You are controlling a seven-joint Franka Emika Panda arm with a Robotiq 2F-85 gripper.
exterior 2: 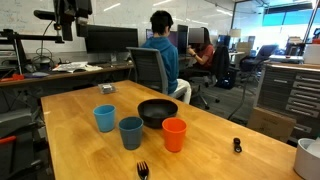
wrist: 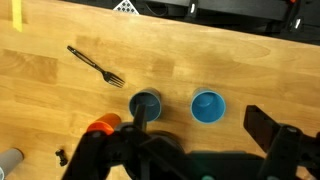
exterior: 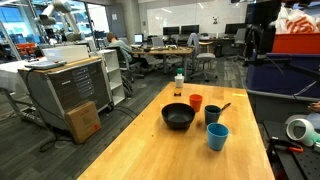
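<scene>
On the wooden table (exterior: 160, 158) stand a light blue cup (exterior: 217, 136), a dark grey-blue cup (exterior 2: 131, 132) and an orange cup (exterior 2: 174, 134), all upright. A black bowl (exterior: 178, 116) sits close by. In the wrist view a fork (wrist: 95, 66) lies flat, away from the light blue cup (wrist: 208, 106). High over the table hangs my gripper, its dark fingers spread wide with nothing between them. The black bowl (wrist: 232, 165) is partly hidden by the fingers.
Beyond the cups are a small black object (exterior 2: 237, 145) and a white container (exterior 2: 308, 158). A small grey item (exterior 2: 106, 89) lies near the table's other end. Bare table stretches across the left in the first exterior view.
</scene>
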